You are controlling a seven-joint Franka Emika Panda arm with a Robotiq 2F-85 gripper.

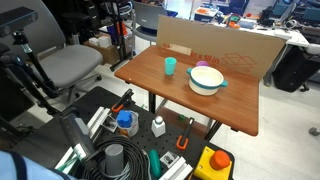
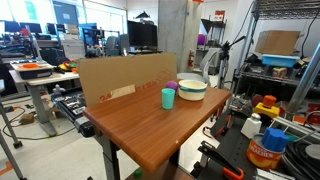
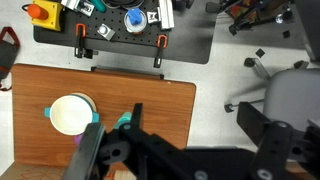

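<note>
A white pot with teal handles stands on the brown wooden table. To its left is a small teal cup, apart from it. A purple object shows partly behind the pot. From above, the wrist view has the pot at left and the cup to its right, partly covered by a dark finger. My gripper is open above the table's left part, its fingers wide apart and nothing between them.
A cardboard panel borders the table's back edge. In front sits a dark bench with bottles, a cable coil and a yellow box with a red button. An office chair stands at the side. Much of the tabletop is bare.
</note>
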